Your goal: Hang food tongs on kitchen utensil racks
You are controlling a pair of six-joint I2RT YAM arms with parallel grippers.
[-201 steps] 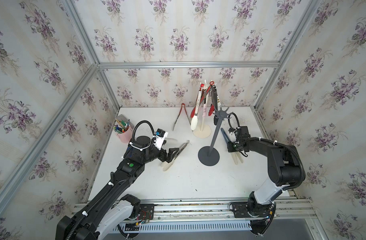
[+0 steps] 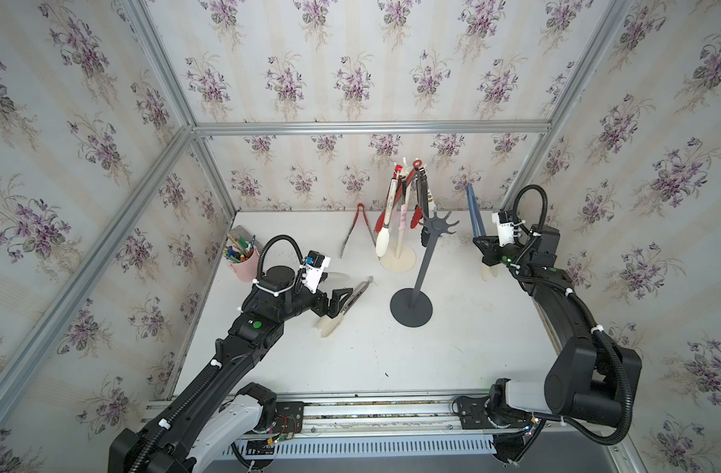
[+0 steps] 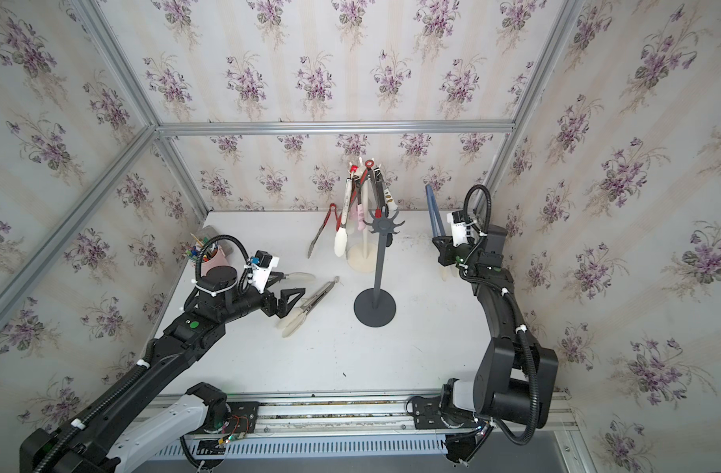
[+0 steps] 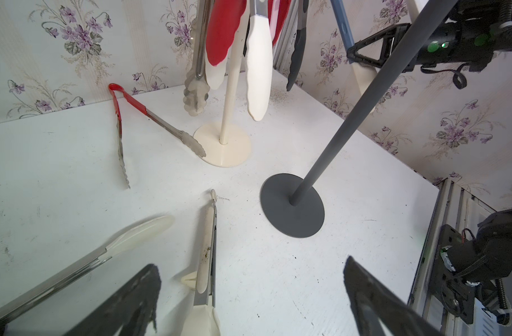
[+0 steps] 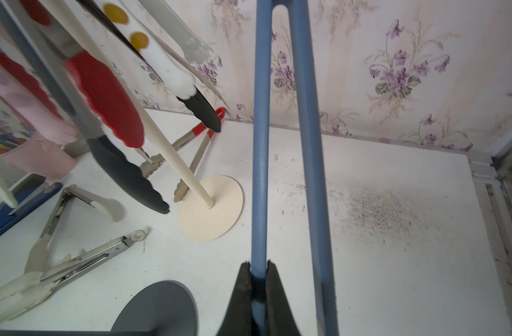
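My right gripper (image 2: pixel 486 250) is shut on blue tongs (image 5: pixel 313 168), lifted upright right of the dark grey rack (image 2: pixel 423 272). The cream rack (image 4: pixel 228 131) behind carries several tongs, red, white, black and pink. My left gripper (image 2: pixel 337 303) stands open over the table's left part, empty. Below and around it lie metal tongs with cream tips (image 4: pixel 200 319) and another long pair (image 4: pixel 135 232). Red-handled tongs (image 4: pixel 135 100) lie at the back left of the cream rack.
A pink cup of pens (image 2: pixel 244 266) stands at the left edge. Bare table (image 2: pixel 471 347) lies at the front right. Floral walls close in the back and sides.
My right arm has raised the blue tongs from low over the table and moved them back and rightward. The left arm has stayed still.
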